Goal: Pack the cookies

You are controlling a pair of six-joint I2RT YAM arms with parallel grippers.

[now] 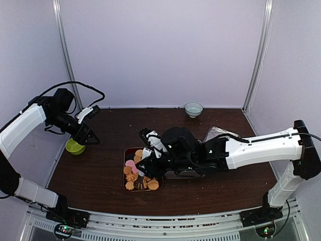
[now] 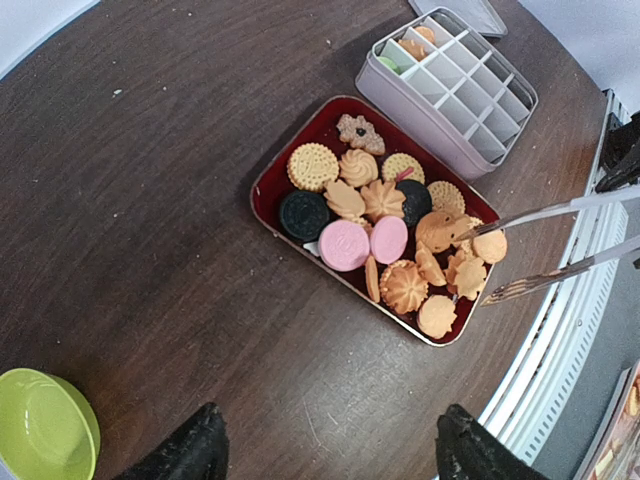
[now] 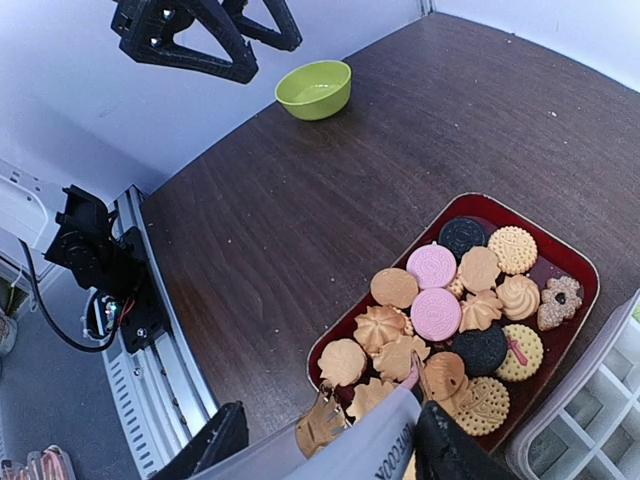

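A red tray (image 2: 285, 228) of assorted cookies, pink, black, tan and flower-shaped, lies mid-table. The compartment box (image 2: 440, 90) stands beside it, with a few cookies in one end. My right gripper holds serving tongs (image 2: 575, 205) with fork-like tips low over the front part of the tray, partly spread, with no cookie clearly between them. My left gripper (image 1: 85, 135) hangs open above the left of the table, nothing between its fingers.
A green bowl (image 3: 312, 98) sits at the left edge and a pale bowl (image 1: 193, 108) at the back. The table's middle left is clear.
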